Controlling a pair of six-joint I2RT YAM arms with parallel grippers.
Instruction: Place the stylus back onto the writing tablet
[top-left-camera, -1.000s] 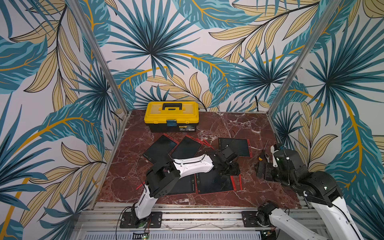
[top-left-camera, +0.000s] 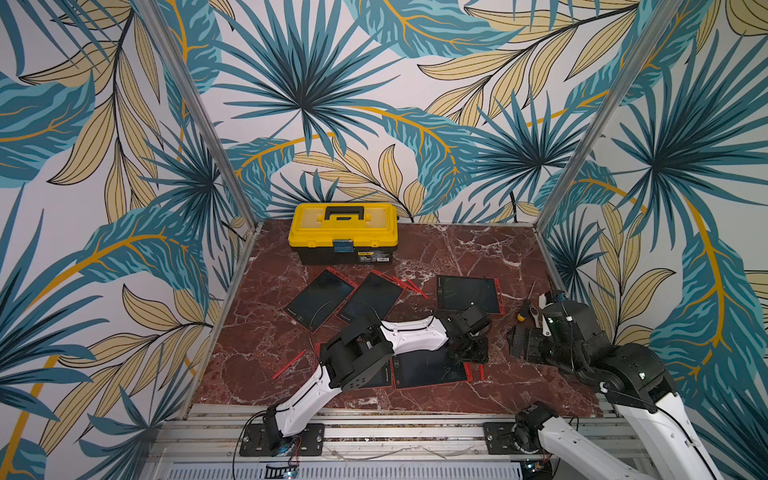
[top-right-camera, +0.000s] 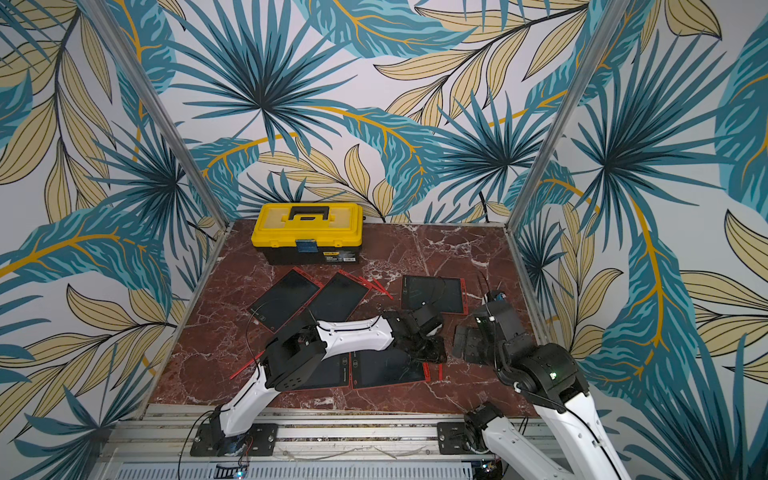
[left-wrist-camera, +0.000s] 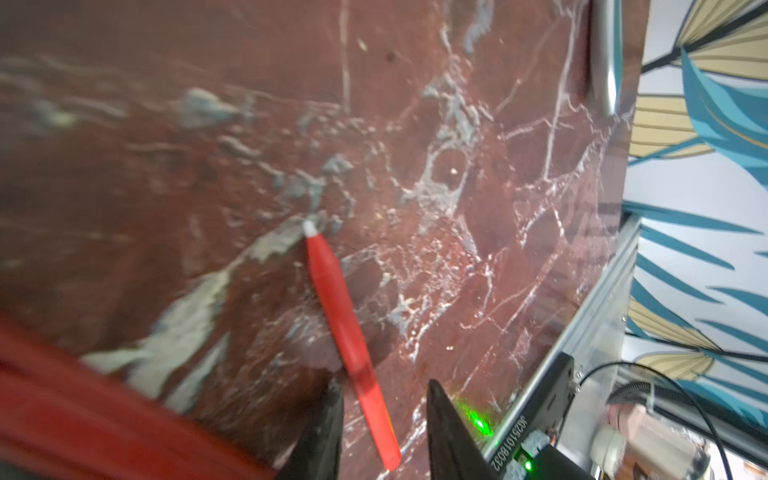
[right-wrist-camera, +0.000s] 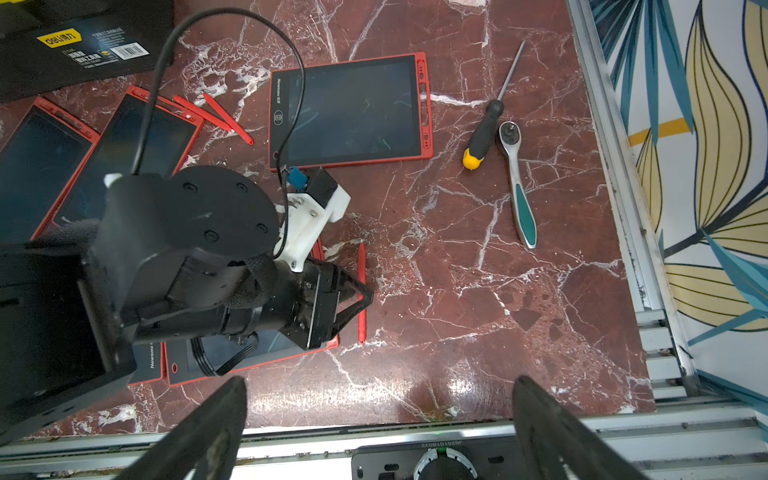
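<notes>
A red stylus (left-wrist-camera: 344, 316) with a pale tip lies on the marble table, just off the edge of the front right writing tablet (right-wrist-camera: 272, 352). My left gripper hovers over the stylus's lower part, its fingers (left-wrist-camera: 324, 440) parted on either side; whether they touch it is unclear. In the right wrist view the same stylus (right-wrist-camera: 361, 320) runs beside that tablet's red edge, partly behind the left fingers. My left forearm hides much of the tablet. Over the right side of the table, my right gripper is open and empty.
Other tablets lie around, including one at the back right (right-wrist-camera: 344, 112). Two red pens (right-wrist-camera: 228, 117) rest near the back, another red stylus (top-left-camera: 289, 364) front left. A screwdriver (right-wrist-camera: 488, 128) and ratchet (right-wrist-camera: 517, 184) lie right. The yellow toolbox (top-left-camera: 344, 228) stands behind.
My left arm has reached farther right, bringing its gripper over the stylus by the front tablet. The right arm has barely shifted.
</notes>
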